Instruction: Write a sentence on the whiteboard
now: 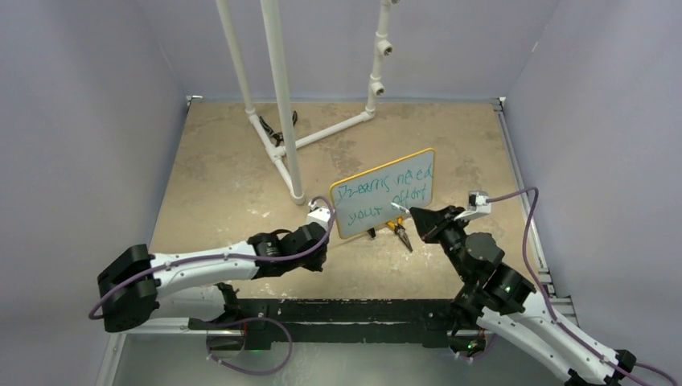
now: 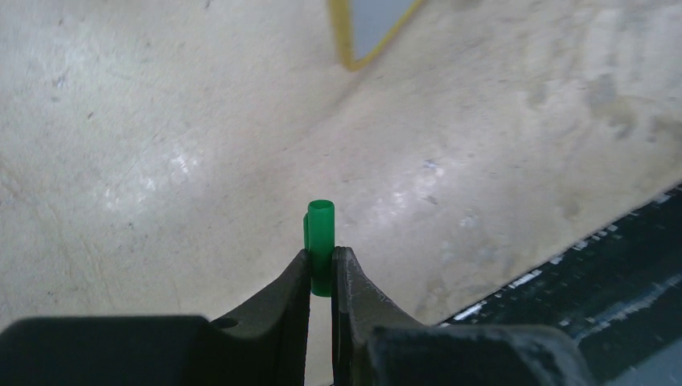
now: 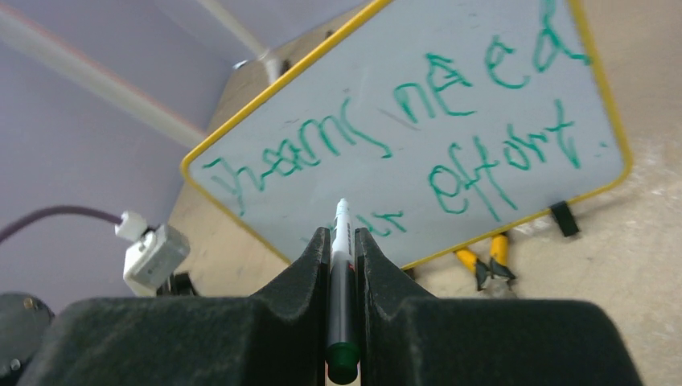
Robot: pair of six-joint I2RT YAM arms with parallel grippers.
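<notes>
The yellow-framed whiteboard (image 1: 370,197) leans slightly askew, with green handwriting reading roughly "Dreams need" above "your effort". In the right wrist view a white marker (image 3: 343,265) with a green end stands between the fingers of my right gripper, which is shut on it. Its tip points toward the board; whether it touches cannot be told. A green marker cap (image 2: 321,233) sits between the fingertips of my left gripper, left of the board's lower corner. From above, the left fingers are hidden beneath the arm.
Yellow-handled pliers (image 1: 400,233) lie at the board's lower edge, beside a black support clip (image 3: 564,219). A white pipe frame (image 1: 285,129) rises behind and to the left. Bare tabletop (image 1: 370,273) lies in front of the board.
</notes>
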